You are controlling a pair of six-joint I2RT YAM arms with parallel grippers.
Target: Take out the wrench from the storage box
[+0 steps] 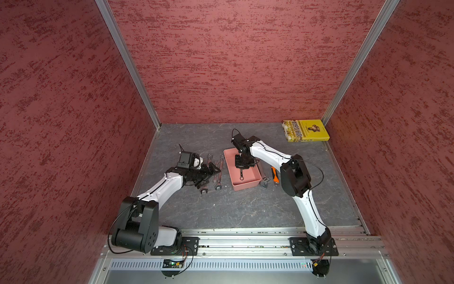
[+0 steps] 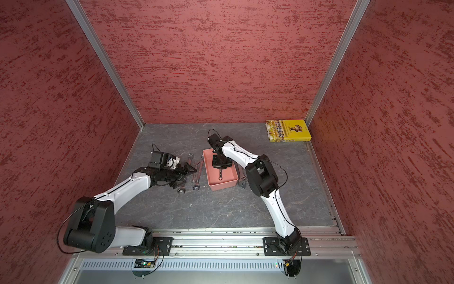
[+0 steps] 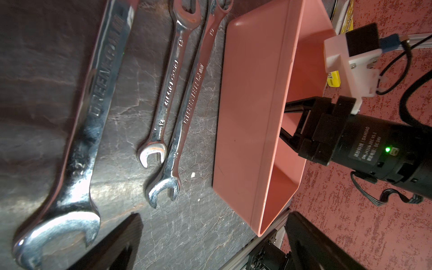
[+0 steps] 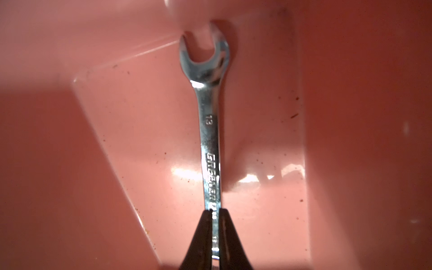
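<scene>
The pink storage box [image 1: 248, 182] sits mid-table. Inside it a silver wrench [image 4: 207, 135] stamped 13 runs under my right gripper; its two fingertips lie close on either side of the handle, and whether they grip it is unclear. In the top views the right gripper [image 1: 242, 165] is down in the box. My left gripper stands open left of the box, above loose wrenches, with nothing between its fingers.
Several wrenches [image 3: 94, 112] lie left of the box. An orange-handled tool [image 1: 275, 175] and other tools lie right of it. A yellow case [image 1: 305, 130] is at the back right. The front table is clear.
</scene>
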